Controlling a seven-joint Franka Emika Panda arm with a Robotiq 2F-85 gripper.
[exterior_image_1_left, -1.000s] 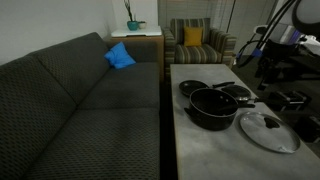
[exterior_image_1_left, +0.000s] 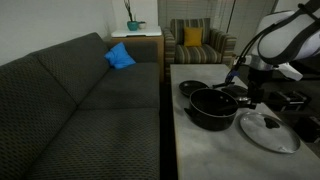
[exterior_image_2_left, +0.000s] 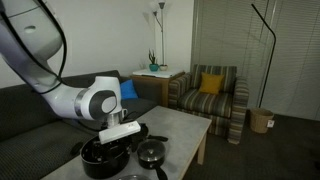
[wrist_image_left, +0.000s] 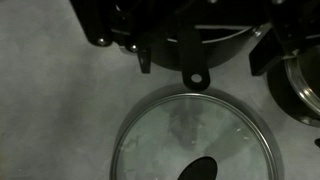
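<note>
My gripper (exterior_image_1_left: 244, 87) is open above the cookware at the table's right side, near the small pot. In the wrist view its fingers (wrist_image_left: 145, 64) are spread apart at the top. Between and beyond them shows a black handle (wrist_image_left: 193, 62) with a hole at its end. The large black pot (exterior_image_1_left: 211, 112) stands on the table, and a glass lid (exterior_image_1_left: 268, 133) with a black knob lies flat to its right. A smaller pot (exterior_image_2_left: 151, 151) is beside the large one. Behind the large pot is a dark round pan (exterior_image_1_left: 189, 88). I see nothing held.
The pale table (exterior_image_1_left: 215, 155) is bare toward its near end. A dark sofa (exterior_image_1_left: 75, 105) with a blue cushion runs along its left side. A striped armchair (exterior_image_1_left: 195, 45) stands past the far end.
In exterior view 1 the arm has come in from the right and lowered, bringing my gripper closer to the pots. The cookware looks unmoved.
</note>
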